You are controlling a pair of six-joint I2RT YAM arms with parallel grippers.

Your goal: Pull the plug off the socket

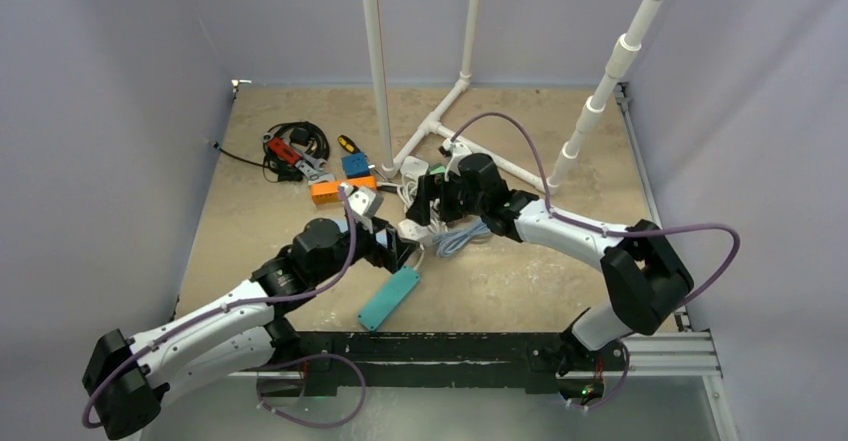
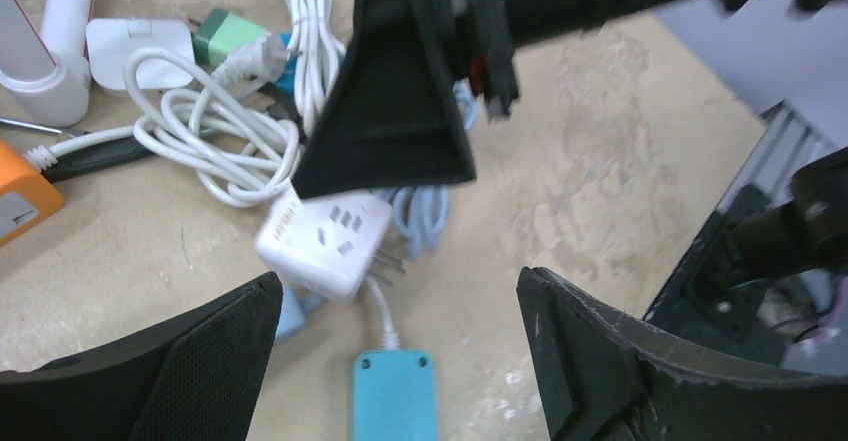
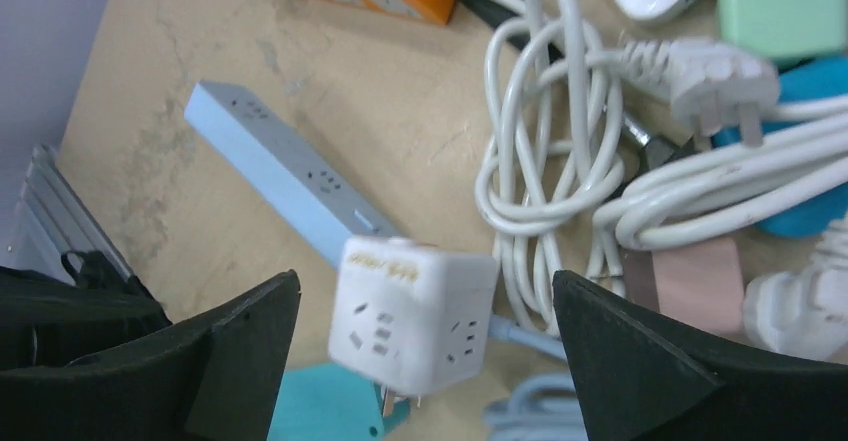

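Note:
A white block with socket holes and metal prongs (image 3: 410,311) appears near the middle of the right wrist view. In the left wrist view this white block (image 2: 328,241) is somewhat blurred; whether it touches the table I cannot tell. My left gripper stands open, its fingers apart with nothing gripped. Open too is my right gripper; the block shows in the gap between its fingers but is not clamped. From above, the white block (image 1: 412,231) lies between the two grippers. A light blue cable (image 3: 530,339) lies bundled to the right of it; its plug is hidden.
A teal power strip (image 1: 388,299) lies in front, and a light blue bar (image 3: 290,171) beside the block. Bundled white cables (image 2: 230,136) and an orange box (image 1: 342,189) are behind. White pipes (image 1: 432,126) stand at the back. Right-hand table is clear.

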